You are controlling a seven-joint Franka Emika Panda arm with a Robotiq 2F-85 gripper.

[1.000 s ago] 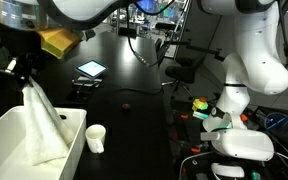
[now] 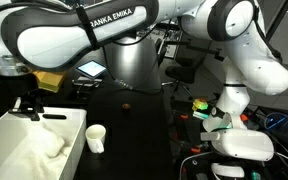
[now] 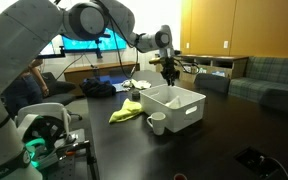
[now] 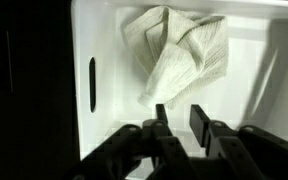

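Observation:
A pale cloth (image 4: pixel 179 55) lies crumpled on the floor of a white box (image 2: pixel 74 150). My gripper hangs over the box, fingertips apart, with nothing held between them. In exterior view 1 the gripper (image 2: pixel 34 108) is at the box's back part, just above the cloth (image 2: pixel 50 140). From the other side, the box (image 3: pixel 191 108) stands on the dark table, and its near wall hides most of its inside.
Close beside the box stands a white mug (image 2: pixel 95 138). A yellow cloth (image 3: pixel 126 111) lies on the table past the mug, and a small reddish object (image 2: pixel 126 106) sits farther off. Much of the dark tabletop (image 2: pixel 134 150) is bare.
The cloth hung stretched up from my gripper before; now it lies lower, crumpled in the box and apart from the fingers. The gripper has come down.

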